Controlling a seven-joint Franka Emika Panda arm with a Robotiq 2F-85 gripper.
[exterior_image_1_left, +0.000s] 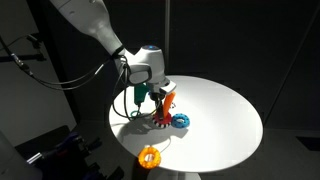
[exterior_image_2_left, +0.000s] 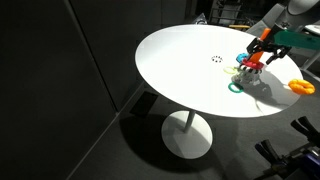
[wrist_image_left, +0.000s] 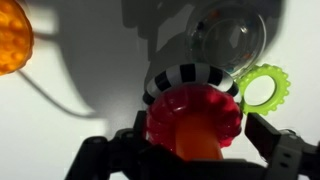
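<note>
On the white round table stands a red piece (wrist_image_left: 190, 105) with an orange post (wrist_image_left: 197, 138) rising from it; in exterior view 1 the orange post (exterior_image_1_left: 168, 103) leans slightly. A black-and-white striped band (wrist_image_left: 187, 75) curves along the red piece's edge in the wrist view. My gripper is open above this piece, its dark fingers to either side of the orange post. Whether either finger touches it, I cannot tell. From the side, the gripper (exterior_image_1_left: 156, 104) hangs low over the red part (exterior_image_1_left: 162, 122).
A blue ring (exterior_image_1_left: 180, 120) lies close by to the right. Nearer the front edge is an orange ring (exterior_image_1_left: 149, 157). A clear round piece (wrist_image_left: 227, 38) and a lime-green ring (wrist_image_left: 265, 88) sit beside the red piece. The table's right side (exterior_image_1_left: 225, 120) is clear.
</note>
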